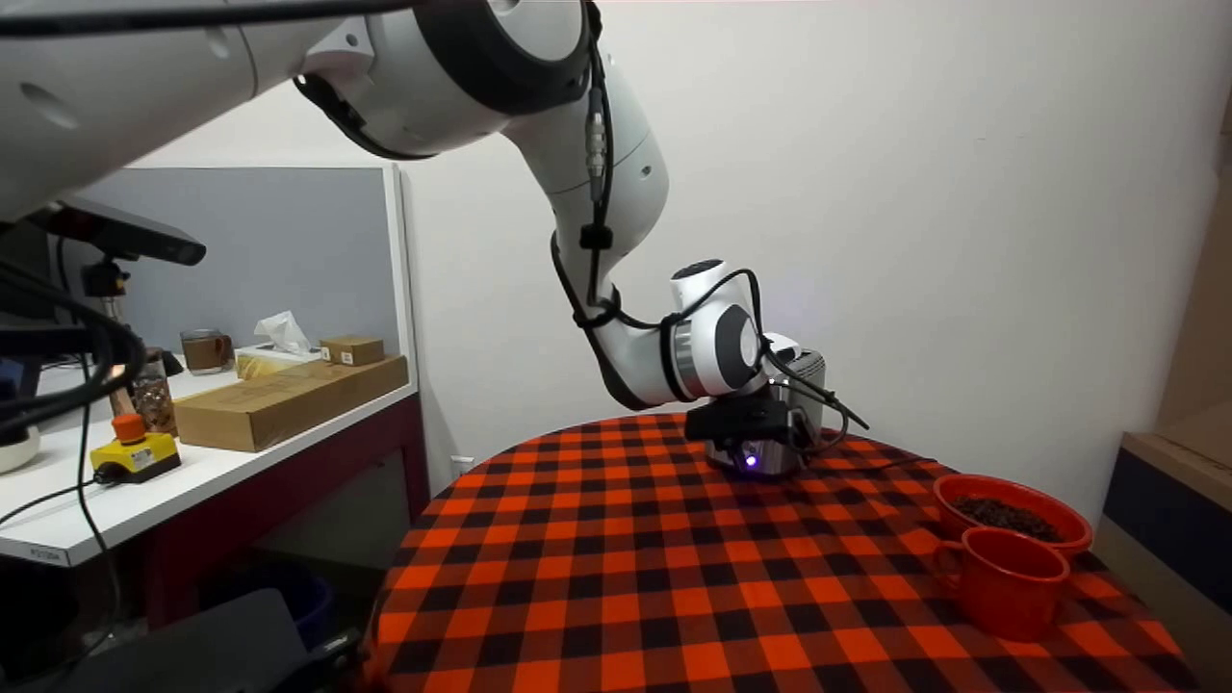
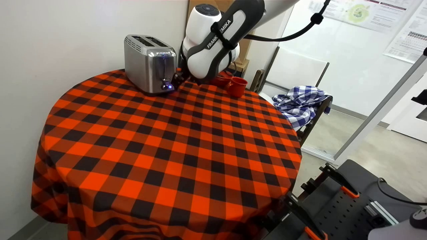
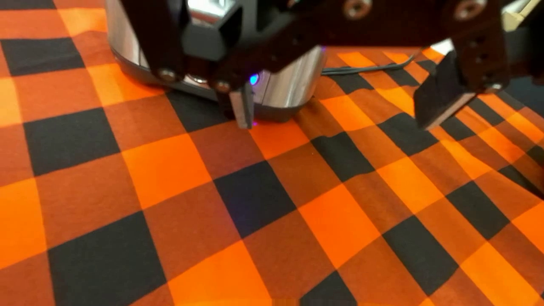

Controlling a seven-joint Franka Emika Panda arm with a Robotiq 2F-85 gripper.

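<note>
A silver two-slot toaster [image 2: 138, 64] stands upright on the checked tablecloth near the wall. A blue-violet light [image 2: 170, 86] glows low on its front, beside the knob. In the wrist view my gripper is open, its fingers wide apart, with tablecloth and the toaster's end showing between them. The left of its fingers [image 3: 243, 107] overlaps the front of the toaster [image 3: 301, 81], close by the light; whether they touch, I cannot tell. The right finger hangs well clear of the toaster. From outside, the gripper is dark and partly hidden at the toaster's front.
A red mug [image 1: 1008, 601] and a red bowl [image 1: 1016, 485] of dark bits stand at the table's right side. The toaster's cord [image 3: 364, 69] runs along the cloth. Most of the red-and-black tablecloth [image 2: 160, 160] is clear.
</note>
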